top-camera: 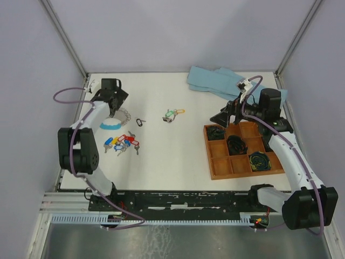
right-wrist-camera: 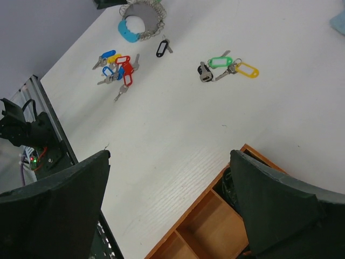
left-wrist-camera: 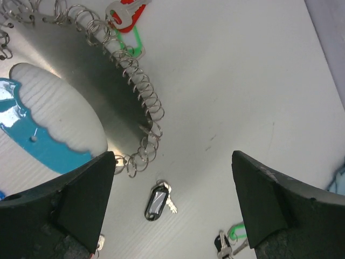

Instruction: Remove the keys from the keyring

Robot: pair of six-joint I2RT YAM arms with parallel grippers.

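Note:
My left gripper hangs open at the back left, over a wire keyring [left-wrist-camera: 145,91] with a blue part [left-wrist-camera: 38,137]. A key [left-wrist-camera: 121,13] with a red tag is at the far end of the coils. A black-tagged key [top-camera: 139,122] lies right of the ring, a coloured cluster of tagged keys [top-camera: 122,143] in front, and more keys [right-wrist-camera: 210,73] with green, yellow and black tags near the middle. My right gripper is open above the wooden tray's far-left part, nothing between its fingers.
The wooden compartment tray [top-camera: 221,167] with dark coiled items fills the right front. Light blue cloths [top-camera: 207,81] lie at the back right. The table's front middle is clear.

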